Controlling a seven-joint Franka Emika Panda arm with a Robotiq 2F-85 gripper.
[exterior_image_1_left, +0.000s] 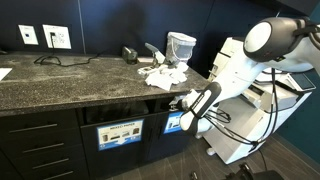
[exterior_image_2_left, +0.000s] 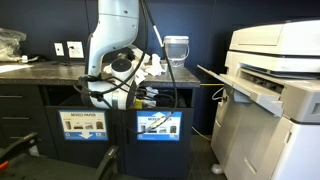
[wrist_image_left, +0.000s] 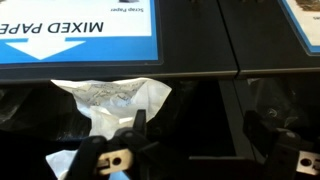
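My gripper is open over a bin in the wrist view, its two dark fingers wide apart with dark space between them. Crumpled white paper lies at the left, mostly outside the gap and partly hidden behind the left finger. Along the top is the bin's front with the blue-and-white "MIXED PAPER" label, upside down. In exterior view 2 the white arm reaches down behind the bin fronts, and the fingertips are hard to make out there.
Light crumpled sheets lie on the speckled counter, by a clear-sided white container. A large white printer stands to the right. The bin's black front edge runs close to the fingers. Open floor lies before the bins.
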